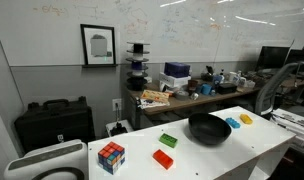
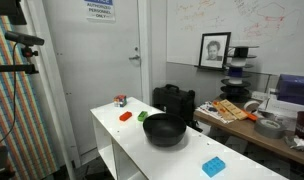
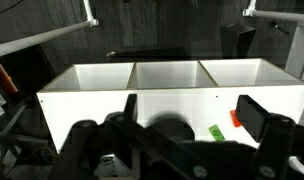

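Note:
In the wrist view my gripper is open, its dark fingertips standing wide apart with no object between them. Beyond and below them appears the black pan (image 3: 172, 127), partly covered by the gripper body. A green block (image 3: 216, 133) and a red block (image 3: 235, 118) show to the right of it. On the white table in exterior view 1 are the black pan (image 1: 209, 128), the green block (image 1: 169, 141), the red block (image 1: 163, 158), a multicoloured cube (image 1: 111, 157), a blue block (image 1: 233, 123) and a yellow block (image 1: 246, 118).
The white table (image 2: 179, 165) has bare surface around the pan. Open white compartments (image 3: 164, 76) line its side in the wrist view. A wooden bench (image 2: 254, 131) with assorted items runs behind, and a black case (image 1: 55, 122) stands near the wall.

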